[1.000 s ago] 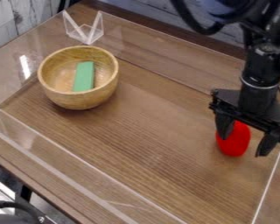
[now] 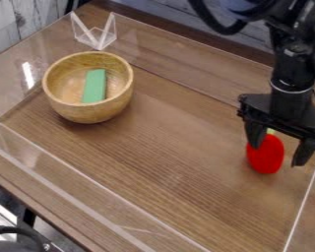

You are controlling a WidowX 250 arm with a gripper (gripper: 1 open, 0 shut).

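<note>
My gripper [image 2: 278, 136] is at the right of the table, its two dark fingers lowered around a red rounded object [image 2: 264, 155], one at its left and one to its right. The fingers stand apart; whether they touch the object cannot be told. A small light-green patch shows behind the red object, mostly hidden by the gripper.
A wooden bowl [image 2: 115, 98] with a green block [image 2: 94, 87] in it sits at the upper left. A clear V-shaped stand [image 2: 92, 31] is near the back left. The middle and front of the wooden table [image 2: 141, 182] are clear.
The gripper has risen slightly and shifted a little over the last second. The red object has stayed about where it was.
</note>
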